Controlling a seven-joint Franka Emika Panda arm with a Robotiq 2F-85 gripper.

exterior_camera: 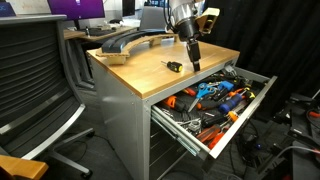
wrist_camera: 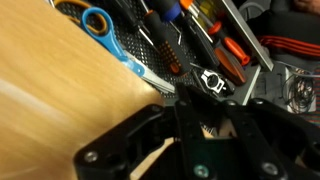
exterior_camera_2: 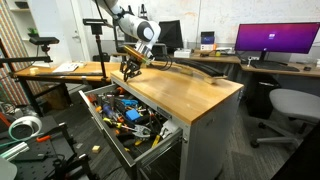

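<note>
A small black-and-yellow object (exterior_camera: 175, 67) lies on the wooden top (exterior_camera: 150, 76) of the cabinet. To its right, my gripper (exterior_camera: 194, 67) hangs over the front edge of the top, above the open drawer (exterior_camera: 214, 153). It is shut, and nothing shows between its fingers; the black-and-yellow object is apart from it. In the wrist view, my gripper points toward the tools, with wood on the left. Blue-handled scissors (wrist_camera: 103, 30) and screwdrivers (wrist_camera: 162, 30) lie in the drawer there.
The drawer is crowded with pliers, screwdrivers and other hand tools. A long curved grey piece (exterior_camera: 128, 40) rests along the back of the top. An office chair (exterior_camera: 45, 95) stands beside the cabinet. Most of the wooden top is bare.
</note>
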